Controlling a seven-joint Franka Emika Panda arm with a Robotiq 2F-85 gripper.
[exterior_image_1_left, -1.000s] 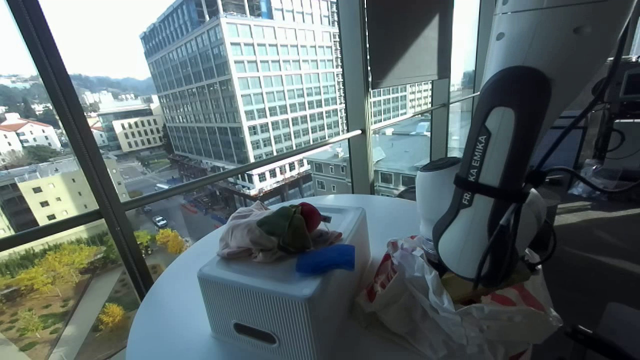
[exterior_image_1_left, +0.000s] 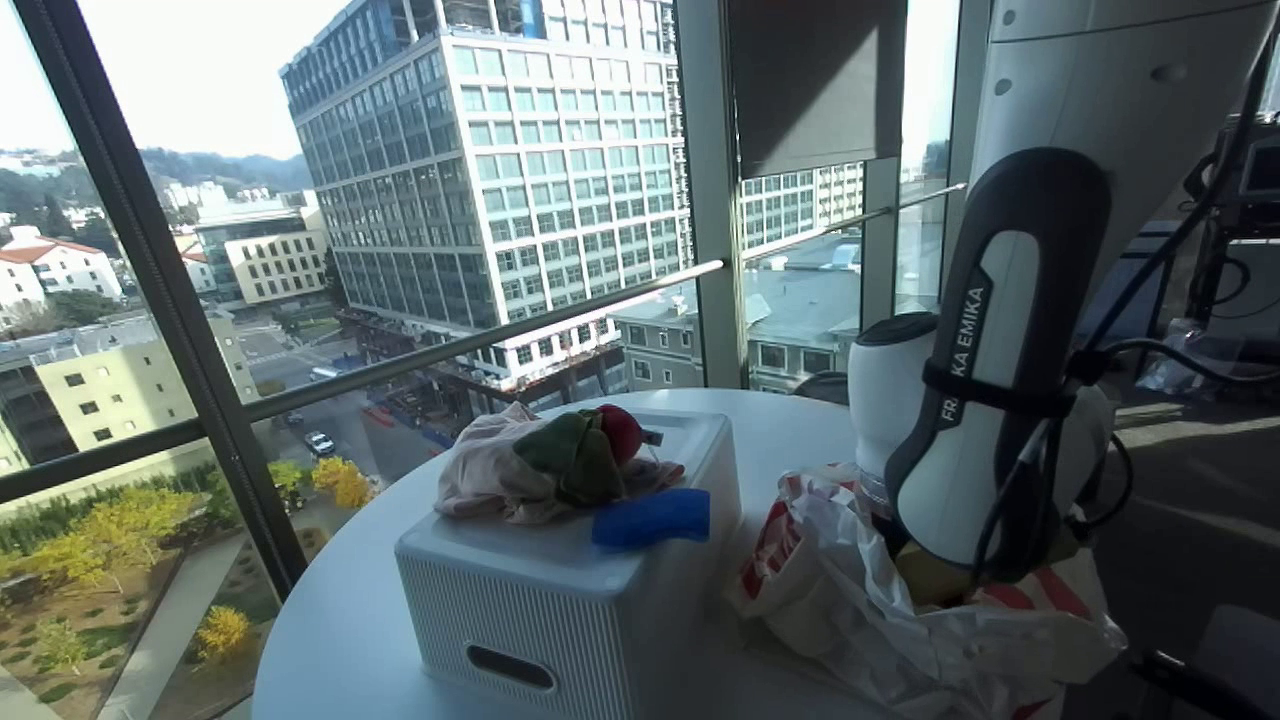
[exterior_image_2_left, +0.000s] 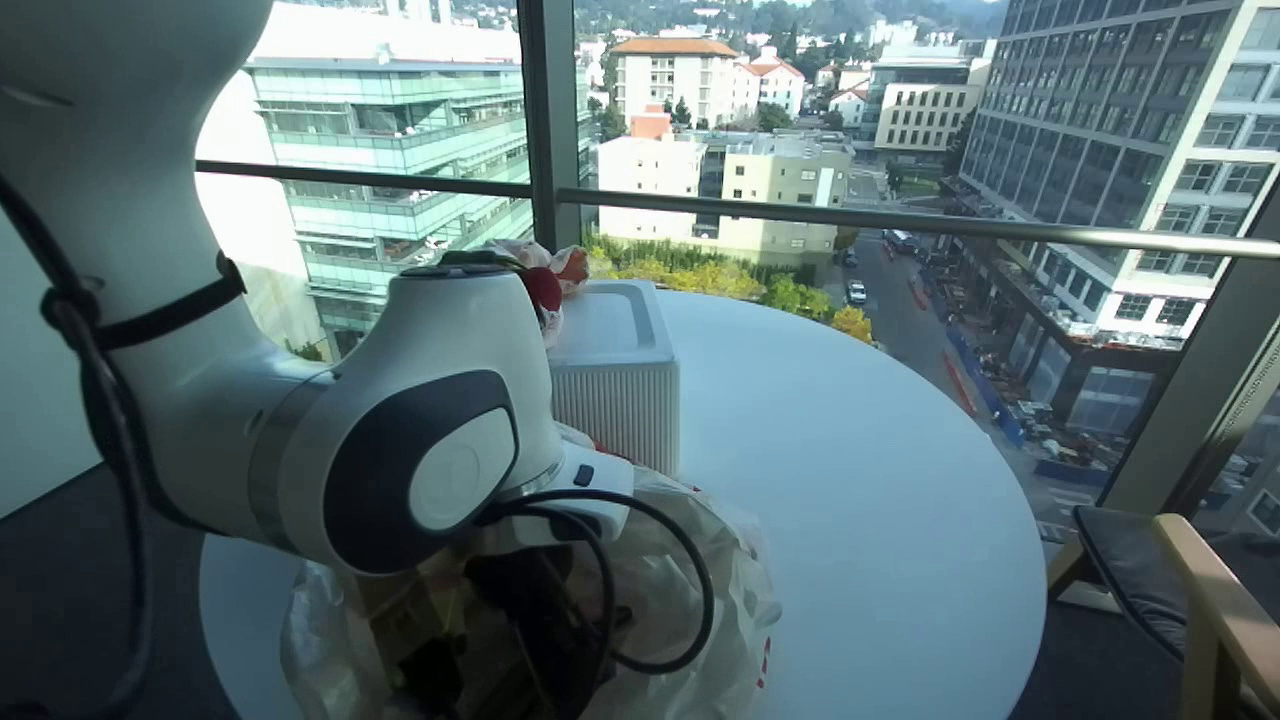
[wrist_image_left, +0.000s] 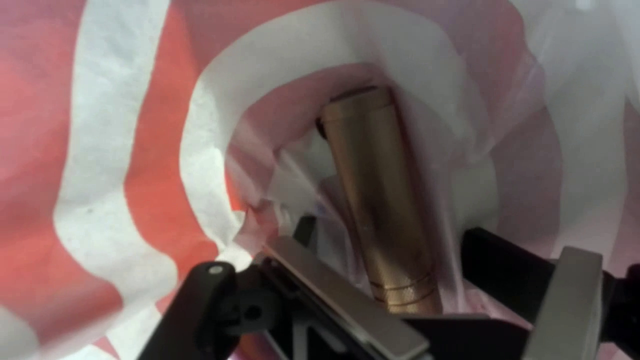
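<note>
A gold-brown metal cylinder (wrist_image_left: 381, 198), like a small flashlight, lies inside a red-and-white plastic bag (wrist_image_left: 102, 180) in the wrist view. My gripper is open over its lower end, one finger on either side in the picture and gaps showing beside it. Whether either finger touches the cylinder cannot be told. From outside, the hand is down in the bag (exterior_image_1_left: 828, 564) on the table, so the fingers are hidden in both exterior views.
A white ribbed box (exterior_image_1_left: 528, 600) stands beside the bag. On top lie a pale cloth (exterior_image_1_left: 480, 468), a green cloth (exterior_image_1_left: 564, 450), a red round thing (exterior_image_1_left: 620, 430) and a blue piece (exterior_image_1_left: 654, 518). The round white table (exterior_image_2_left: 864, 480) has clear room away from the bag.
In exterior view 1, the arm's forearm and hand have shifted slightly right and down, deeper at the bag. The bag's upper left edge has shifted a little; the box and its items are unmoved.
</note>
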